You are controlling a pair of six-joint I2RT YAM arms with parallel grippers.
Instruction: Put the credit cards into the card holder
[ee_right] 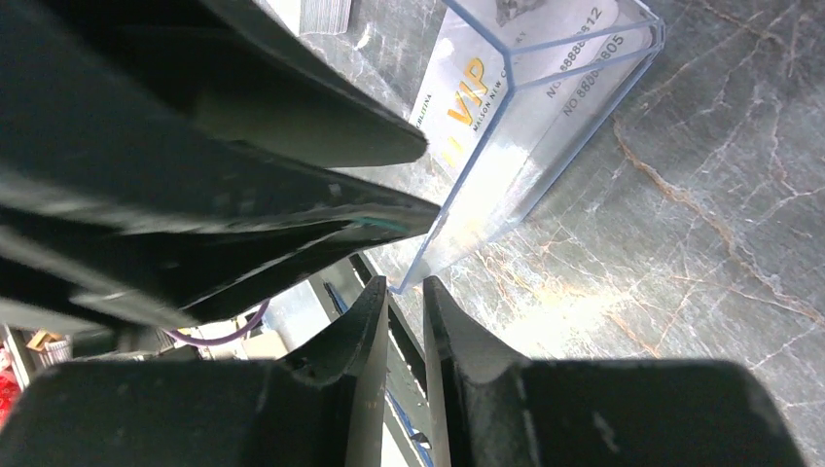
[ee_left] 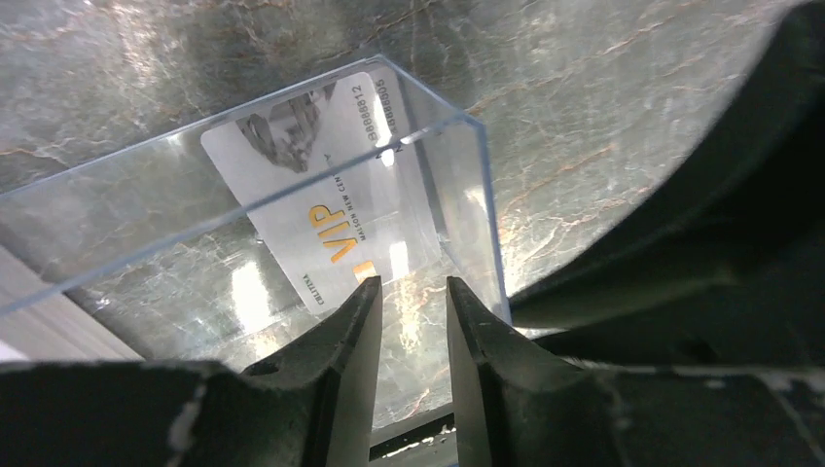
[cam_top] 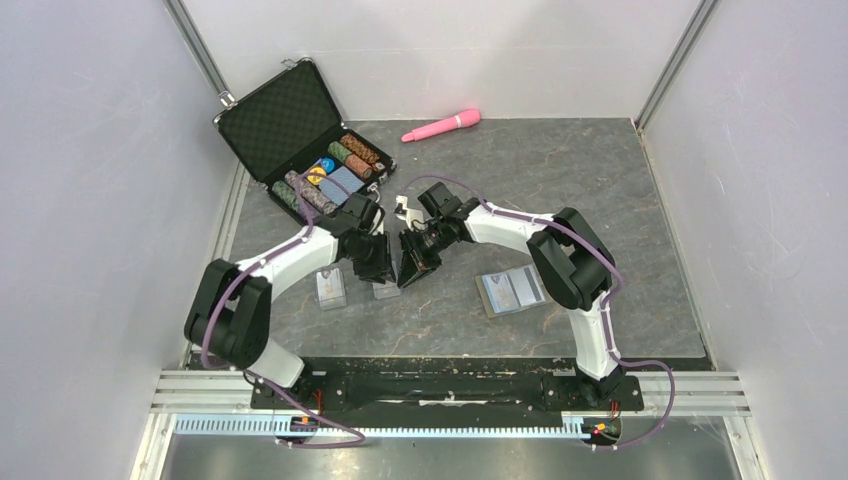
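A clear, open-topped card holder (ee_left: 493, 243) stands on the dark table. A white VIP card (ee_left: 282, 195) lies flat in it, seen through its walls. In the right wrist view, a lower corner of the holder (ee_right: 457, 229) sits between the tips of my right gripper, shut on it. My left gripper is over the holder's near side. A gap shows between its fingertips, and whether the clear wall lies within that gap I cannot tell. From above, both grippers partly cover the holder (cam_top: 386, 291). Another clear box with cards (cam_top: 330, 288) lies left of it.
Behind the left arm is an open black case (cam_top: 280, 115) of poker chips. A pink microphone (cam_top: 440, 126) lies at the back. A flat pack (cam_top: 513, 290) rests to the right. The two grippers are close together; the table's right side has a flat pack on it.
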